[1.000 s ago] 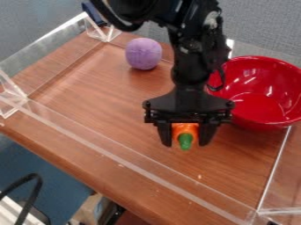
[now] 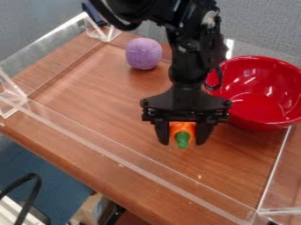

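Observation:
My black gripper (image 2: 184, 132) hangs in the middle of the view, low over the wooden table, with its fingers on either side of an orange toy carrot (image 2: 182, 128) whose green tip points toward the camera. Whether the fingers press on the carrot or only stand around it is hard to tell. The carrot's back is hidden by the gripper.
A red bowl (image 2: 265, 92) sits just right of the arm. A purple ball (image 2: 143, 54) lies at the back. Clear low walls (image 2: 12, 97) border the wooden table (image 2: 88, 132); its left and front middle are free.
The gripper and the carrot have shifted very slightly left and up in the view; the bowl and ball are unmoved.

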